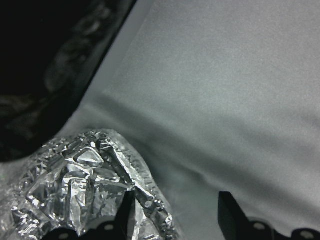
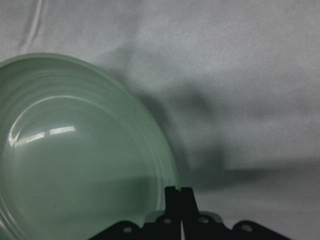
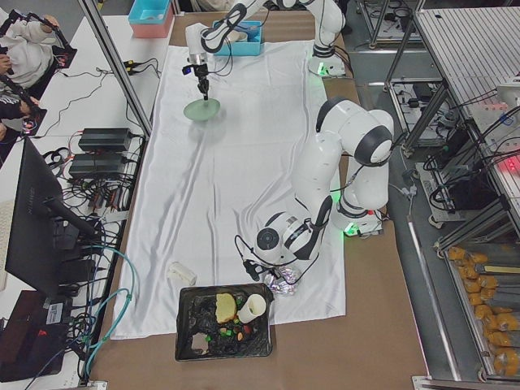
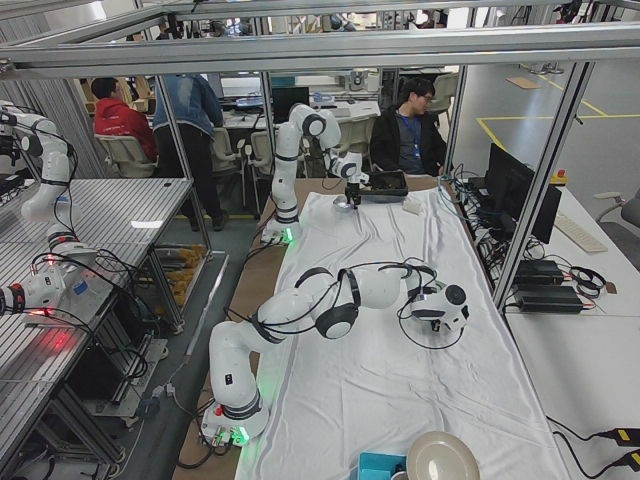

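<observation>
A green plate is held above the white cloth at the far end in the camera left view. My right gripper is shut on its rim, fingertips together at the edge. My left gripper is open low over a crumpled silver foil piece, one finger over the foil and the other over cloth, beside the black tray.
The tray holds a bread slice, a cream cup and small bits. A white object lies left of it. A blue bin with dishware stands at the far end from the tray. The cloth's middle is clear.
</observation>
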